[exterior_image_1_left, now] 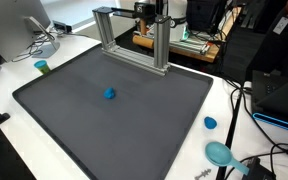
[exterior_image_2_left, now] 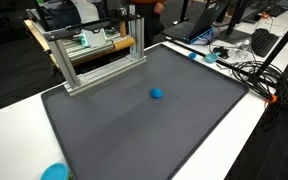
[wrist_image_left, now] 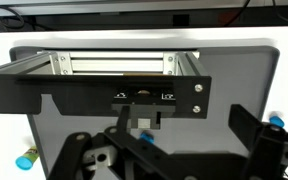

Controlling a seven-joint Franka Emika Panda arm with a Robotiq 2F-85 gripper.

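Note:
A small blue object (exterior_image_1_left: 109, 93) lies on the dark grey mat (exterior_image_1_left: 114, 135); from the other side the same blue object (exterior_image_2_left: 156, 93) sits right of the mat's middle. At the mat's edge stands a metal frame (exterior_image_2_left: 114, 74), and its black front plate (wrist_image_left: 44, 96) stretches across the wrist view. My gripper is open there, its dark fingers wide apart at left and right. Nothing is held between them. The blue object (wrist_image_left: 146, 136) shows partly beyond the plate, in the gap.
A green cylinder (exterior_image_1_left: 42, 67) stands off the mat at the far left. Off its right side lie a blue round piece (exterior_image_1_left: 210, 123) and a teal cup-like item (exterior_image_1_left: 221, 155). Cables (exterior_image_2_left: 259, 72) run along the table edge. Most of the mat is bare.

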